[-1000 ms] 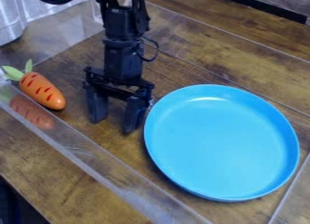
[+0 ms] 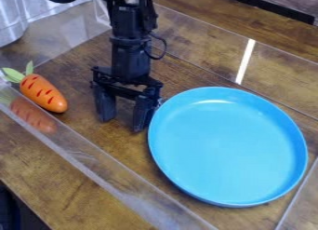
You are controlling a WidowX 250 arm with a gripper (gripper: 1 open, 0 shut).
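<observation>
My black gripper (image 2: 125,101) hangs low over the wooden table in the middle of the view, its fingers pointing down close to the wood. Whether it is open or shut is hard to make out in the dark shapes. An orange toy carrot (image 2: 43,92) with a green top lies to its left. A large blue plate (image 2: 228,145) lies to the right, its left edge beside the gripper's fingers.
A clear plastic wall (image 2: 74,155) runs along the lower left. A white object (image 2: 10,15) stands at the top left. The table behind and to the right of the gripper is clear.
My gripper has shifted slightly back, away from the camera. The carrot and the plate have stayed in place.
</observation>
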